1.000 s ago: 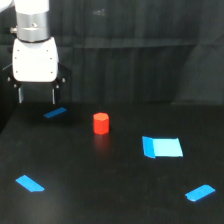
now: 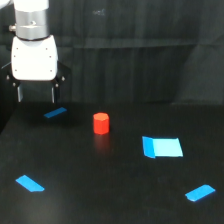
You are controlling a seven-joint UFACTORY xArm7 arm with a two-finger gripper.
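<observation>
In the camera view my white gripper [image 2: 35,80] hangs at the upper left above the back of the dark table, its black fingers spread apart with nothing visible between them. A red block [image 2: 101,123] stands on the table near the middle, to the right of and below the gripper, apart from it. To the right lies a light blue square pad [image 2: 167,147] with a brighter blue strip along its left side.
Short blue tape strips mark the dark table [image 2: 110,185]: one at front left [image 2: 29,183], one at front right [image 2: 200,192], one at back left [image 2: 55,112]. The surface between them is otherwise clear. A dark backdrop stands behind.
</observation>
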